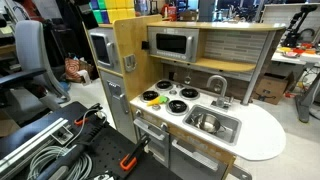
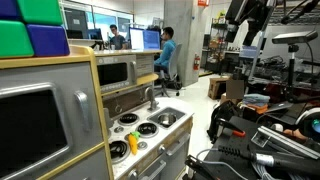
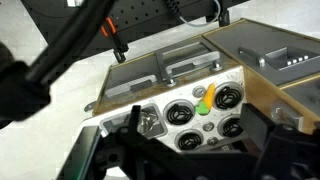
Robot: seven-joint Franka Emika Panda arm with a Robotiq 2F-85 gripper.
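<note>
My gripper is open above the toy kitchen, its dark fingers spread at the bottom of the wrist view with nothing seen between them. Exterior view 2 has the gripper (image 2: 238, 32) high at the upper right, well clear of the counter. Among the stove's black burners lie a yellow-orange item (image 3: 210, 94) and a small green item (image 3: 202, 108); the yellow one (image 1: 153, 101) also shows in exterior view 1. Beside the stove is a metal sink (image 1: 230, 130) with a round metal vessel (image 1: 209, 122) in it and a tap (image 1: 220, 88) behind.
A microwave (image 1: 174, 43) sits on a shelf over the stove. A taller cabinet (image 2: 48, 115) carries blue and green blocks (image 2: 48, 40). Cupboard doors and drawers (image 1: 195, 157) line the counter's front. Cables (image 1: 52, 158) lie near the arm's base. White tabletop (image 1: 262, 135) beyond the sink is bare.
</note>
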